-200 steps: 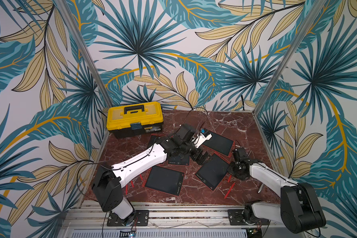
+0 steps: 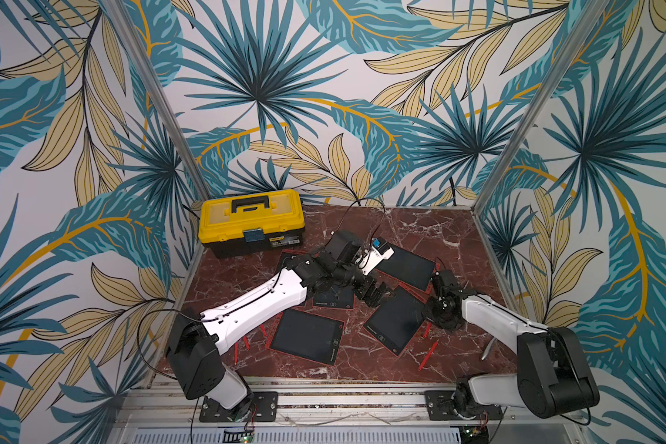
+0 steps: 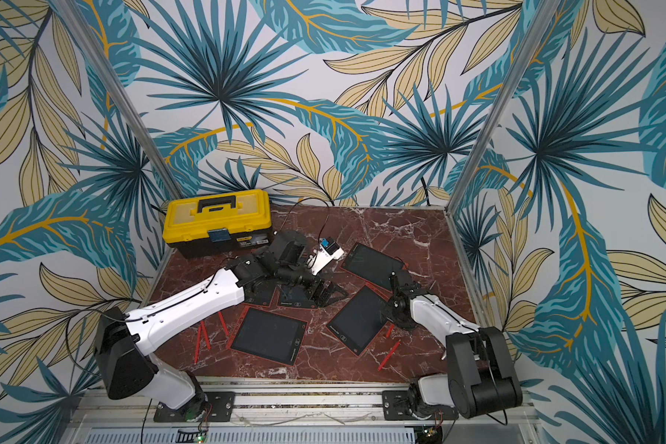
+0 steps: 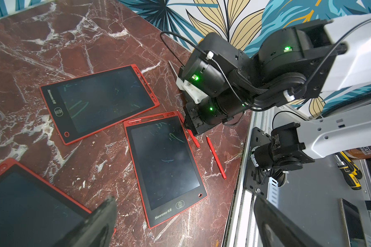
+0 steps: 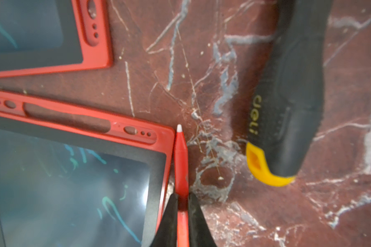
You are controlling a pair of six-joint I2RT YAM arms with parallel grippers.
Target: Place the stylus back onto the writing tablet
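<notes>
In the right wrist view a red stylus (image 5: 181,164) with a white tip lies alongside the corner of a red-framed writing tablet (image 5: 90,173). My right gripper has its fingertips close against both sides of the stylus; whether the stylus is lifted cannot be told. The same tablet (image 4: 164,164) shows whole in the left wrist view, its pen slot empty. My left gripper is open above the tablets, nothing between its fingers. A second red stylus (image 4: 216,156) lies loose near the table's front edge.
More tablets lie around: one behind (image 4: 99,100), one at front left (image 2: 307,336). A black-yellow screwdriver handle (image 5: 292,103) is right of the stylus. A yellow toolbox (image 2: 251,218) stands back left. The back right table is bare.
My right arm's elbow has shifted slightly left and its gripper a little left, towards the tablet. The left arm's elbow has moved slightly left. Tablets and loose stylus look unmoved.
</notes>
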